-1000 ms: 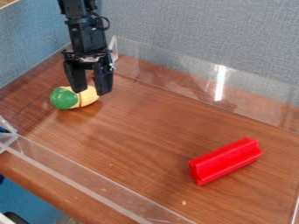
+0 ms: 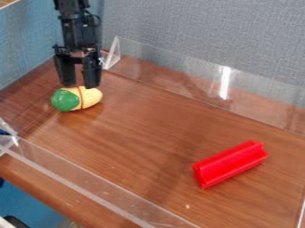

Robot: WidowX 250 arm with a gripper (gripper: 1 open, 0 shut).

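Observation:
My black gripper (image 2: 78, 71) hangs at the upper left, its fingers spread open just above a green and pale yellow oval object (image 2: 70, 100) lying on the wooden surface. Nothing shows between the fingers. A red elongated block (image 2: 229, 165) lies at the right front of the surface, well apart from the gripper.
Clear walls (image 2: 107, 183) edge the wooden surface (image 2: 149, 138), along the front and the back. A grey backdrop stands behind. The middle of the surface is clear.
My gripper has moved left and slightly up, so more of the green and yellow object shows beneath it. The objects have not visibly moved.

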